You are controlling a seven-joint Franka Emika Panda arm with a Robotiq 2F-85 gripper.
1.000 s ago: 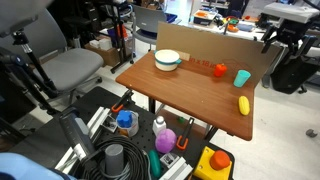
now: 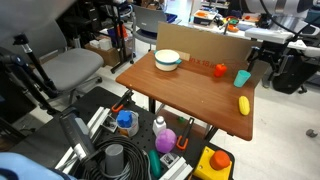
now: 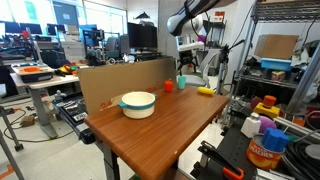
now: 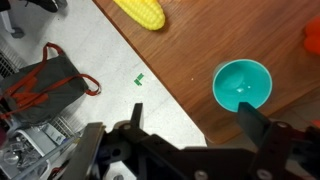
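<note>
A teal cup (image 2: 242, 77) stands upright on the brown table, near its far right corner. A red tomato-like item (image 2: 220, 70) lies to its left, and a yellow corn-like item (image 2: 244, 105) lies nearer the right edge. Toward the back left is a white pot (image 2: 168, 60) with a teal rim band. My gripper is open, its dark fingers spread wide with nothing visible between them. Above the table's right edge it hangs, close to the cup (image 4: 242, 85) and apart from it. The wrist view shows the cup's opening beyond the right finger.
A cardboard panel (image 2: 205, 47) borders the table's back. In front stand a blue container (image 2: 125, 119), a purple ball (image 2: 165, 141), cables and a yellow box with an orange knob on top. The table's (image 2: 190, 95) middle is clear.
My gripper has come left and lower, closer to the teal cup, over the past second. The objects on the table have stayed where they were.
</note>
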